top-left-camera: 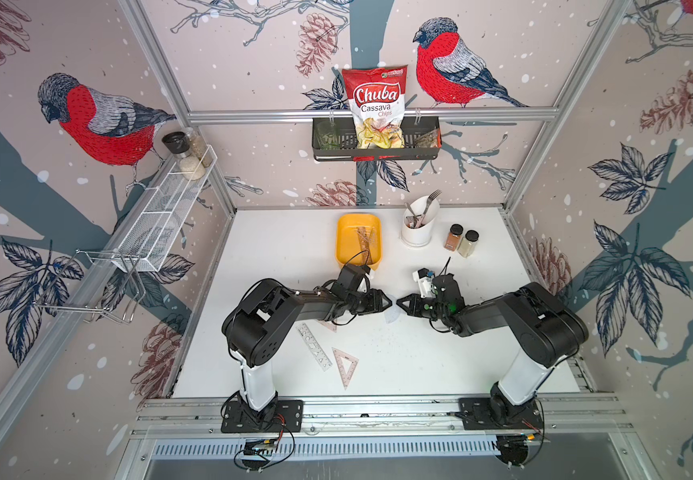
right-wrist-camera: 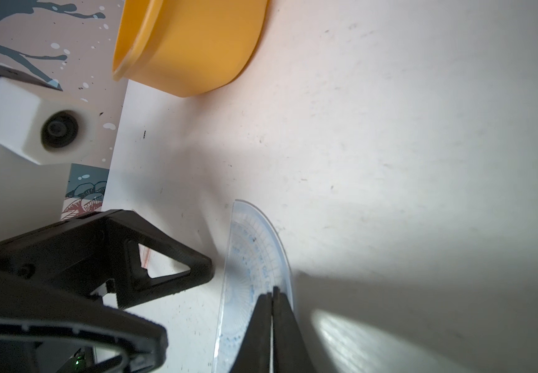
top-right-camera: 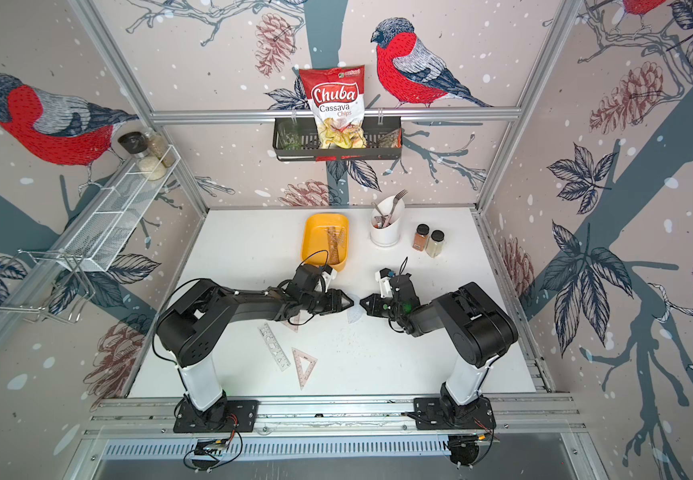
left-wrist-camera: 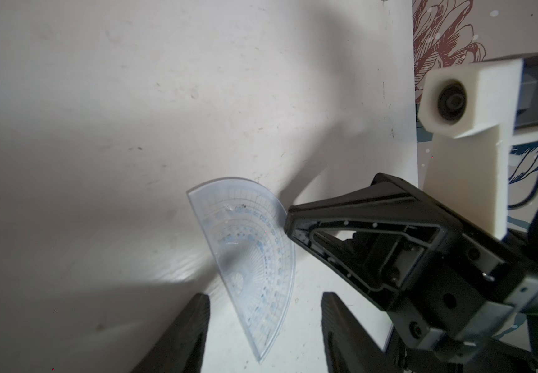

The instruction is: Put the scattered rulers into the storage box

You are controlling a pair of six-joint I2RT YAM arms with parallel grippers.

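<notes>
The clear protractor [right-wrist-camera: 247, 267] is between my two arms on the white table. In the right wrist view my right gripper has its fingertips together over the protractor, at its curved side; that edge looks slightly tilted up. My left gripper stands open, the protractor's far corner between and beyond its fingers, not gripped. A clear straight ruler [top-left-camera: 314, 346] and a pink triangle [top-left-camera: 345, 368] lie front left. Another pinkish piece [top-left-camera: 329, 325] is mostly hidden under the left arm. The yellow storage box [top-left-camera: 344, 233] holds some rulers [top-left-camera: 365, 240].
Behind the grippers stand a white cutlery holder [top-left-camera: 418, 235] and two spice jars [top-left-camera: 453, 237]. The box sits just behind the left gripper. Table space at front right is clear. A wire shelf [top-left-camera: 158, 212] hangs on the left wall.
</notes>
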